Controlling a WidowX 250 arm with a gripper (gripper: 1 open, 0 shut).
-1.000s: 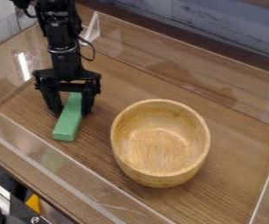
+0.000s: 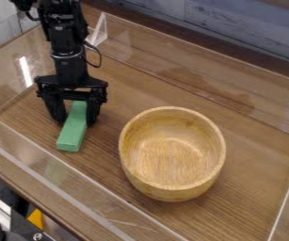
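My black gripper [image 2: 72,98] is low over the wooden table at the left, at the upper end of a green rectangular block [image 2: 72,136] lying lengthwise on the wood. The fingers straddle or rest about that end; whether they touch it I cannot tell. The dark shapes hide their exact spread.
A large yellow bowl [image 2: 172,118] stands at the right of the block. The table [image 2: 234,66] is clear at the back and right. Cables run up from the arm to the top edge.
The gripper has shifted very slightly and sits a touch lower or further left over the block. The block and bowl look unmoved.
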